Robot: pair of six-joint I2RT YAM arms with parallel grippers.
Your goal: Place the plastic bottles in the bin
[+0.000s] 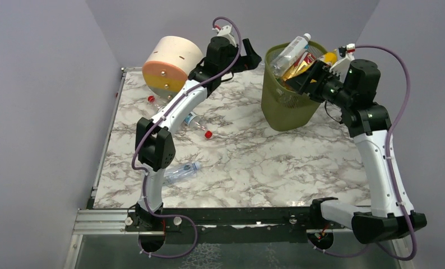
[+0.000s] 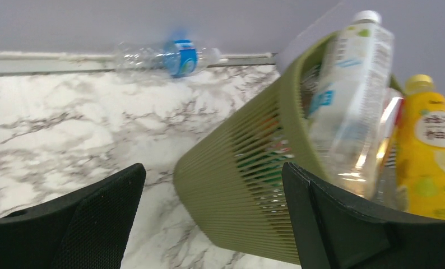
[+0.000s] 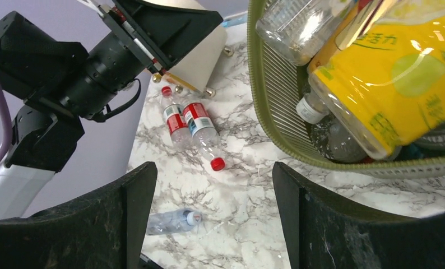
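The green bin point(image 1: 284, 112) is heaped with bottles, including a white-label bottle point(image 1: 290, 55) and a yellow bottle point(image 3: 388, 84). My left gripper point(image 1: 248, 56), open and empty, is left of the bin. A clear bottle point(image 2: 158, 56) lies beyond the bin at the back edge. My right gripper point(image 1: 307, 73) hangs over the bin's front-right, apart at the fingers, with nothing seen held between them. Two red-capped bottles point(image 3: 206, 134) lie near the drum, and a blue-capped bottle point(image 1: 178, 172) lies at front left.
A wooden drum point(image 1: 170, 64) stands at the back left. The middle and front right of the marble table point(image 1: 254, 168) are clear. Walls border the back and sides.
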